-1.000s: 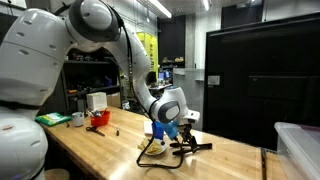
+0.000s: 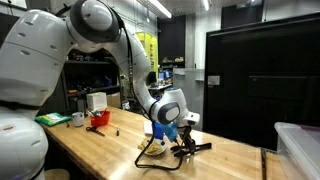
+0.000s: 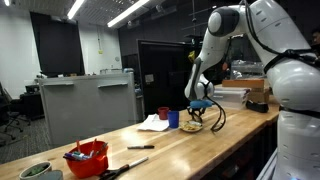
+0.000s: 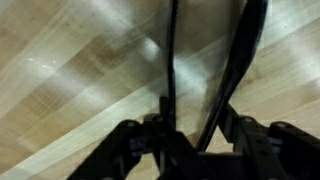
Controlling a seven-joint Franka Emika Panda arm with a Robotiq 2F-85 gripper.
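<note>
Low over the wooden table, in exterior view 1, my gripper point(image 2: 186, 138) points down at dark, thin things point(image 2: 198, 147) lying there. The wrist view shows two long black pieces, like utensil handles: a thin one point(image 4: 171, 60) and a wider one point(image 4: 240, 62). They run from the top of the view and draw together at the gripper. Blur and darkness hide whether either piece is held or lies free. In exterior view 2, the gripper point(image 3: 190, 112) is small and close to a plate.
Beside the gripper stand a plate of yellowish food point(image 2: 154, 147) and a blue cup point(image 2: 158, 130). A red basket point(image 3: 86, 160) and a dark-handled tool point(image 3: 125, 168) lie toward the table's other end. A pale bin point(image 2: 298, 145) stands at the right. Much of the middle table is clear.
My arm and gripper have shifted slightly to the right and down over the dark things. The plate, cup and other objects have stayed in place.
</note>
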